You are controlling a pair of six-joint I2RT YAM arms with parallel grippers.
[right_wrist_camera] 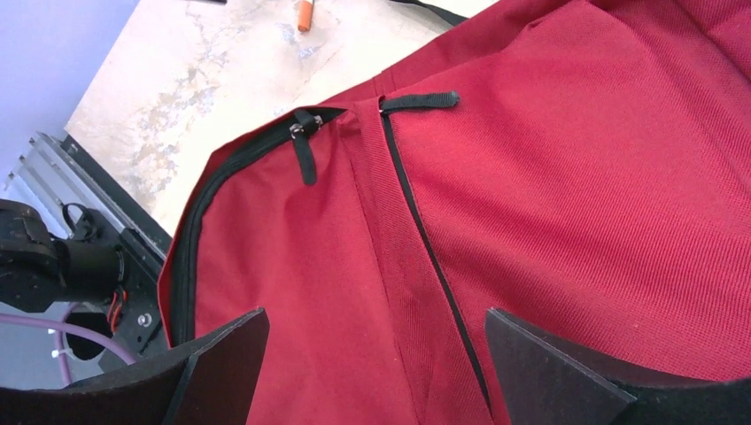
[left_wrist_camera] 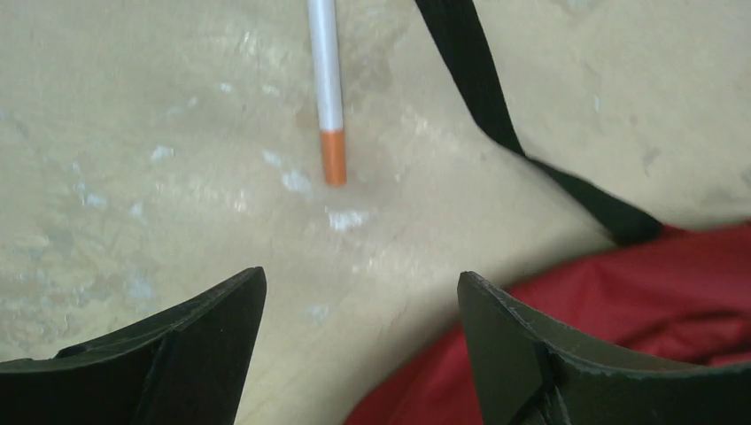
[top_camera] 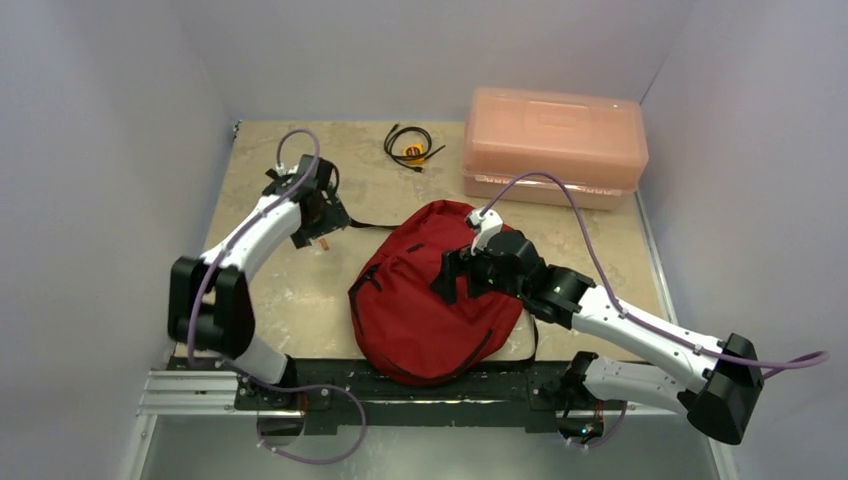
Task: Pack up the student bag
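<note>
The red backpack [top_camera: 420, 320] lies flat at the front middle, its zippers visible in the right wrist view [right_wrist_camera: 567, 195]. My left gripper [top_camera: 318, 225] is over the back left of the table, above a white stick with an orange end [left_wrist_camera: 325, 88] beside a black strap [left_wrist_camera: 469, 71]; its fingers are apart with nothing between them. My right gripper [top_camera: 460, 275] is open above the backpack, nothing held.
A coiled black cable [top_camera: 390, 145] with a yellow item [top_camera: 413, 153] lies at the back middle. A translucent pink case [top_camera: 555, 140] stands at the back right. The table's left part is mostly clear.
</note>
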